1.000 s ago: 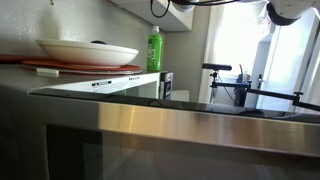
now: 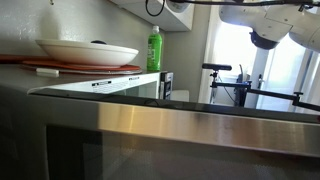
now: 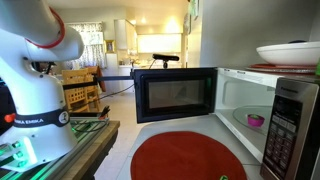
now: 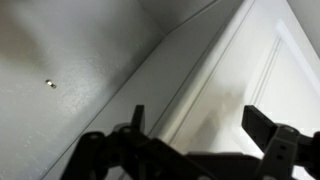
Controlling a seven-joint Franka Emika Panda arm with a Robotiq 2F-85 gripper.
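Note:
My gripper stands open in the wrist view, its fingers (image 4: 258, 125) wide apart with nothing between them. Behind it are a pale grey surface and a white panelled cabinet door (image 4: 285, 85). Both exterior views leave the gripper out; the white arm shows at the top right of exterior view 1 (image 2: 270, 30) and at the left of exterior view 2 (image 3: 35, 85). The microwave door (image 3: 172, 93) hangs open. Inside the microwave sits a small pink and green cup or bowl (image 3: 255, 120).
A round red mat (image 3: 188, 158) lies on the counter before the microwave. On top of the microwave rests a white bowl (image 2: 85, 53), over a reddish mat (image 2: 90, 70). A green bottle (image 2: 154, 48) stands beyond it. The open door juts over the counter.
In exterior view 1 the arm has come lower, and more of its white links shows at the top right. The microwave, bowl and bottle have not moved.

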